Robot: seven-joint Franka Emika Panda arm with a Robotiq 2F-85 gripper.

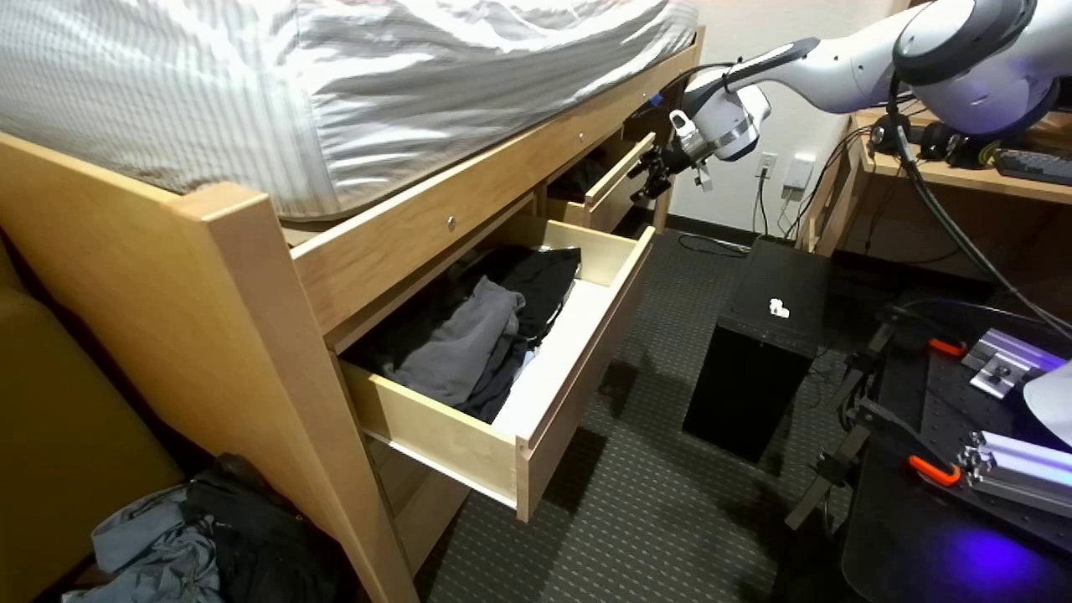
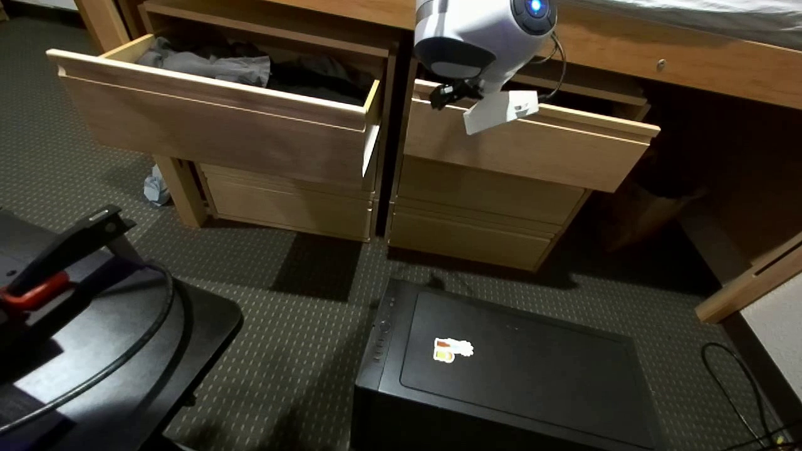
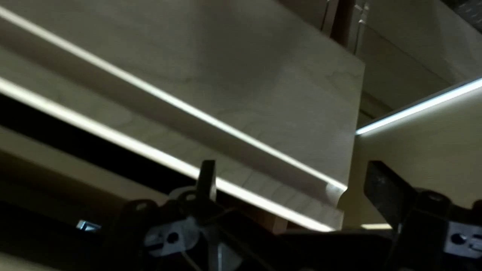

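My gripper [image 1: 648,181] hangs by the front of the far drawer [image 1: 621,189], which is part way out of the bed frame. In the wrist view the gripper is open, its dark fingers [image 3: 206,183] wide apart with no object gripped. A drawer front [image 3: 280,113] lies beyond them, its top corner between the two fingers in the picture. Contact cannot be told. Exterior view 2 has the gripper [image 2: 449,94] near the left end of that drawer's top edge. The near drawer [image 1: 588,347] stands further out, holding grey and black clothes [image 1: 457,337].
A black computer case [image 1: 754,332] stands on the carpet before the drawers. The black table [image 1: 904,548] is at the right front. More clothes [image 1: 211,533] lie by the bed's near post. Carpet between drawers and case is open.
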